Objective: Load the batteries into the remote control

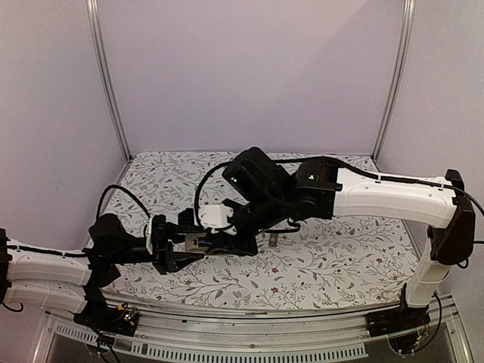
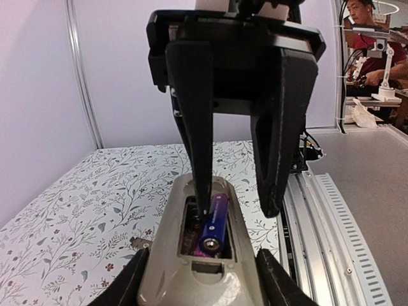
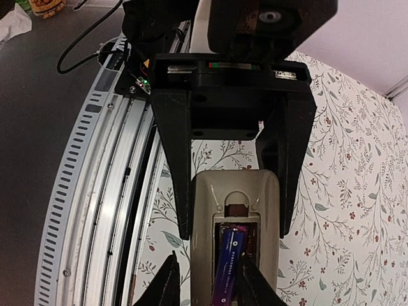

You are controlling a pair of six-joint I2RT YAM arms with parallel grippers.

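Observation:
The grey remote control (image 2: 203, 290) is held by my left gripper, shut on its two sides, with the battery compartment facing up. The blue battery lies slantwise in that compartment, raised and not flush with its floor; the right wrist view shows the same blue battery (image 3: 226, 268) askew. Purple from another battery (image 2: 199, 253) peeks out beneath it. My right gripper stands open over the compartment, one finger (image 2: 203, 185) close beside the battery. Whether that finger touches it, I cannot tell. From the top view, the arms mostly hide the remote.
A small greyish piece (image 1: 273, 240) lies on the flowered table (image 1: 333, 257), right of the joined grippers. Metal rails (image 1: 249, 333) run along the table's front edge. Much of the table at the back and right is clear.

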